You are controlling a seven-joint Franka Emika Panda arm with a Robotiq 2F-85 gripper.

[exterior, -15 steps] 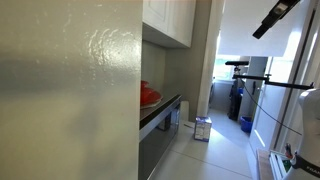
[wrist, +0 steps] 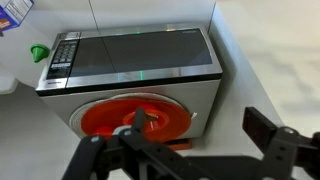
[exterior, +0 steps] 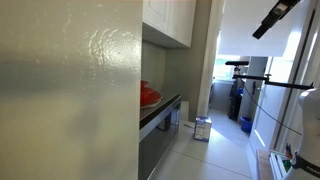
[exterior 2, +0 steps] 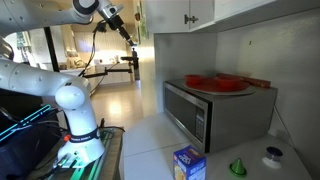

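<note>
My gripper stands open, its dark fingers (wrist: 262, 130) far apart with nothing between them. It is high above the counter; the second exterior view has the gripper (exterior 2: 133, 55) at upper left, well away from the microwave, and the first exterior view has it (exterior: 270, 20) at top right. The silver microwave (exterior 2: 184, 108) has its dark door closed. On top of it rests a red round dish (exterior 2: 220, 86) with smaller red items on it. In the wrist view the red dish (wrist: 178, 123) appears below the microwave door (wrist: 140, 55).
A blue box (exterior 2: 189, 164), a green cone-like object (exterior 2: 238, 167) and a small white-and-black item (exterior 2: 272, 158) stand to one side of the microwave. White cabinets (exterior 2: 195, 14) hang above. The counter (exterior 2: 145, 150) before the microwave is clear.
</note>
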